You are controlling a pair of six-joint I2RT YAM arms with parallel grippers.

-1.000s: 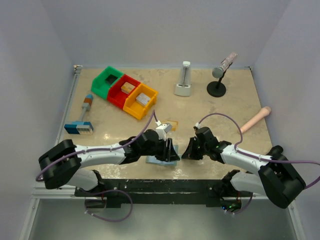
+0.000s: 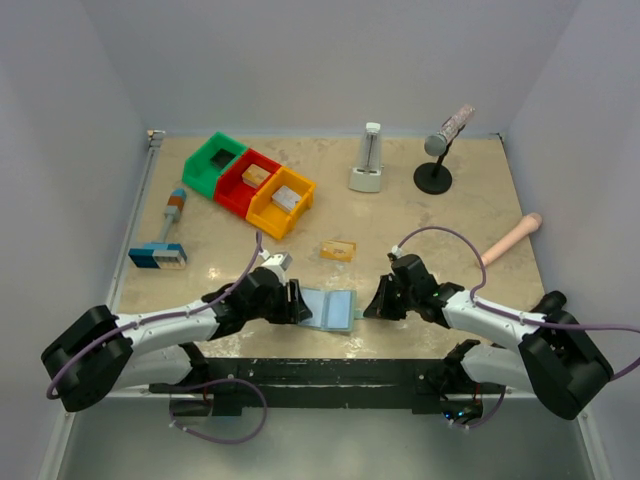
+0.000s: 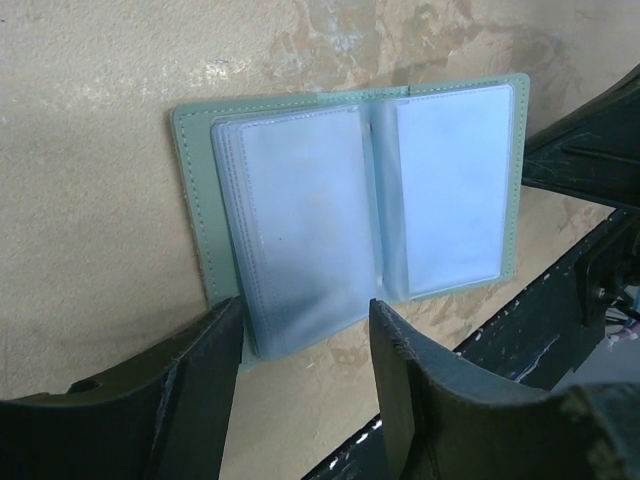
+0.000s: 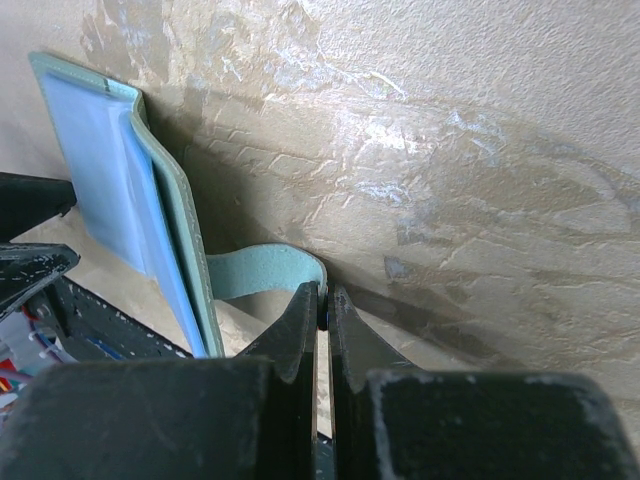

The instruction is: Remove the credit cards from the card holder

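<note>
The pale teal card holder (image 2: 328,310) lies spread open near the table's front edge, its clear sleeves (image 3: 300,200) facing up. No card can be made out in the sleeves. My left gripper is open at the holder's left part; one finger is by the outer border and the other over the sleeve's lower edge, with no card between them. The holder's teal strap (image 4: 265,268) runs to my right gripper, which is shut with the strap's end pinched between its fingertips. A yellow card (image 2: 338,250) lies on the table behind the holder.
Green, red and orange bins (image 2: 245,182) stand at the back left. A white stand (image 2: 367,160) and a black-based holder (image 2: 433,178) occupy the back. A brush (image 2: 160,254) lies left, a rolling pin (image 2: 512,240) right. Around the yellow card the table is free.
My left gripper has moved left and down, from over the holder's right part to its left part, uncovering the right sleeve. The right arm has stayed in place.
</note>
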